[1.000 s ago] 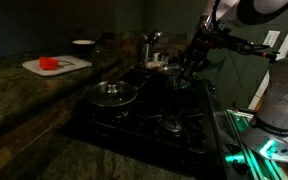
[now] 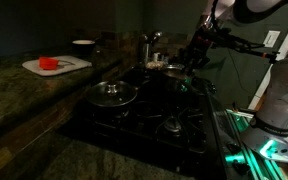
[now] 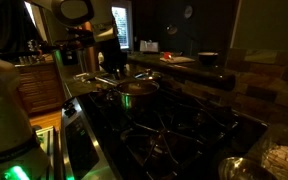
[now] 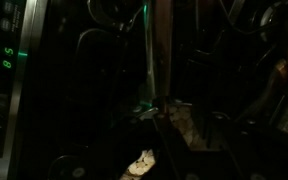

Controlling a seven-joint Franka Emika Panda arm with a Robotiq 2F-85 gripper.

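In exterior view 1 my gripper hangs low over the far right of the stove, close to a pan. The second exterior view shows the gripper by the far-left side of a round pan. The fingers look shut on something. A long brownish strip runs down to the gripper in the wrist view; it looks like a handle, but the dark hides what it belongs to. Whether it touches the pan cannot be told.
A lidded pan sits on the stove's left side. On the counter lies a white board with a red thing. A metal bowl and a tray of pale pieces stand at the near right in exterior view 2.
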